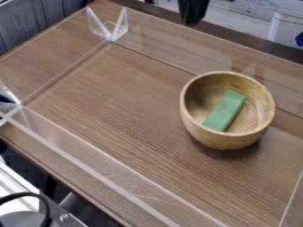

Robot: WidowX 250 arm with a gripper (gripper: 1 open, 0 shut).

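A round wooden bowl (200,135) sits on the right side of the wooden table. A green rectangular block (225,111) lies inside it, tilted along a diagonal. Only the dark lower tip of my gripper (193,12) shows at the top edge, above and behind the bowl and apart from it. It is too cropped to tell how its fingers stand.
Clear plastic corner pieces and strips edge the table, one upright at the back left (108,27). Dark and metal parts are at the bottom left corner. The left and middle of the table are free.
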